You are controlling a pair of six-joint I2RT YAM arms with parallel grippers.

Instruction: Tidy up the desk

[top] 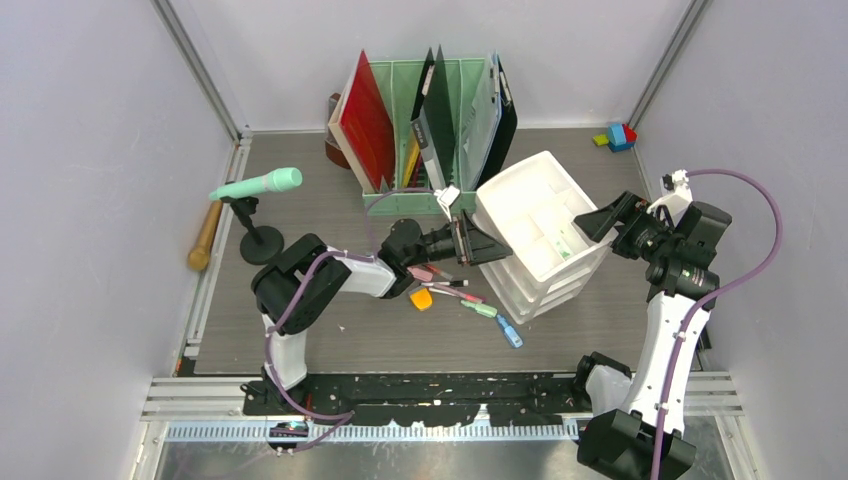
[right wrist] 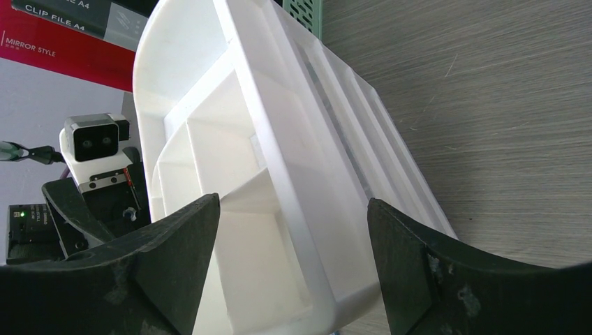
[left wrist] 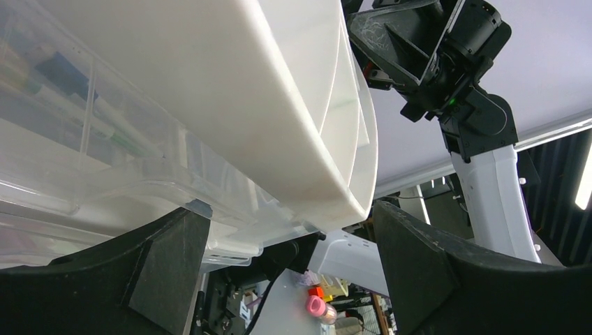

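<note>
A white drawer unit [top: 540,215] stands at an angle right of the desk's middle, its open top divided into compartments. At its left side is my left gripper [top: 505,252]; in the left wrist view its fingers [left wrist: 412,258] are apart with the unit's white rim [left wrist: 279,105] between or just beyond them. My right gripper [top: 592,228] is open at the opposite side. In the right wrist view the unit's wall [right wrist: 279,160] lies between its spread fingers; contact cannot be told. Pens and markers [top: 480,309] lie loose left of the unit.
A green rack [top: 400,205] with upright folders [top: 370,120] is at the back. A microphone-like mint object on a black stand [top: 262,243] is at left, and coloured blocks [top: 620,137] sit in the back right corner. The front left desk is mostly clear.
</note>
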